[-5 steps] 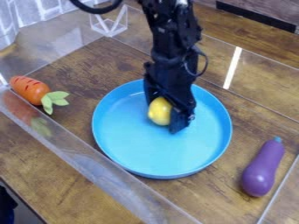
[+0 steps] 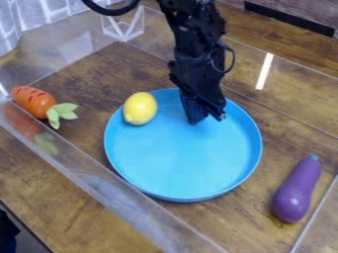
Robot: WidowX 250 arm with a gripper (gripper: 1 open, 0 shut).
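A yellow lemon-like toy rests in the upper left part of a blue plate. My black gripper reaches down from the top over the back of the plate, to the right of the yellow toy and apart from it. Its fingertips are dark and bunched together, and nothing shows between them; it looks shut.
An orange carrot toy lies at the left, and a purple eggplant toy at the lower right. A transparent strip runs along the lower left. The wooden table has clear plastic things on it at the upper left.
The yellow toy was under my gripper near the plate's middle and now sits further left, uncovered. My gripper has moved slightly up and to the right, away from it.
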